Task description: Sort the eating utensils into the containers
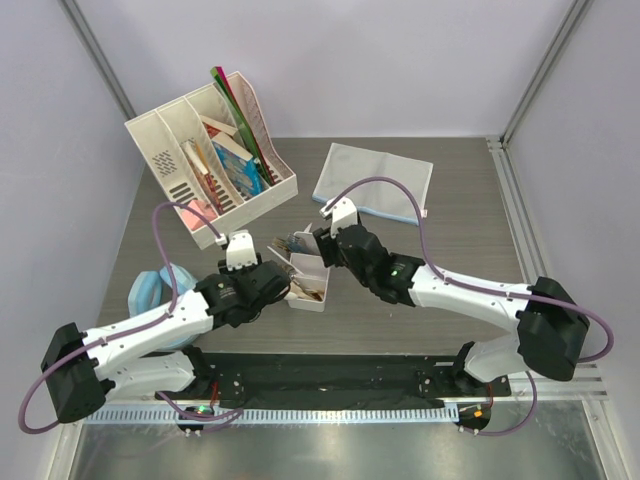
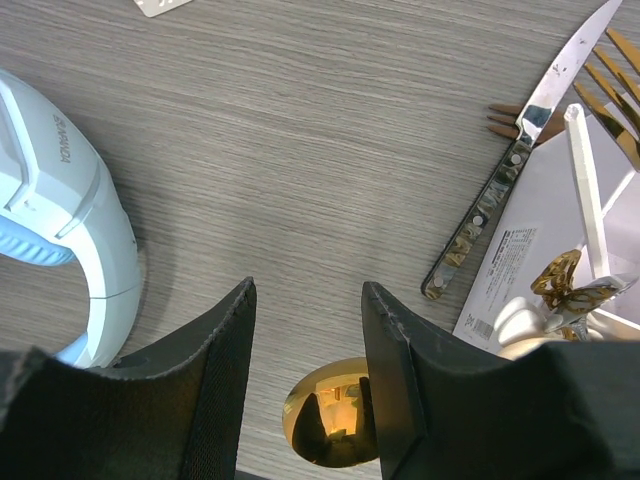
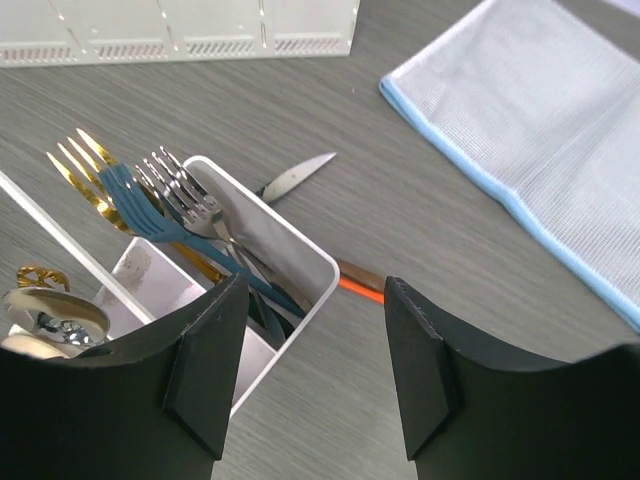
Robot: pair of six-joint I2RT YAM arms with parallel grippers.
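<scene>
A white divided container [image 1: 308,300] holds cutlery at the middle of the table: gold forks [image 2: 615,95], a blue fork [image 3: 150,215], steel forks [image 3: 205,215] and spoons [image 3: 60,305]. A knife [image 2: 482,215] lies outside it in the left wrist view. My left gripper is over the table left of the container, part open, with a gold spoon [image 2: 330,410] at its fingers; whether it is gripped is unclear. My right gripper is open above the container's right side, nothing between its fingers. An orange-edged handle [image 3: 360,280] lies beside the container.
A large white organiser [image 1: 160,140] with stationery stands at the back left. A grey cloth with blue edging [image 1: 375,175] lies at the back right. Light-blue objects [image 1: 147,295] lie at the left. The right of the table is clear.
</scene>
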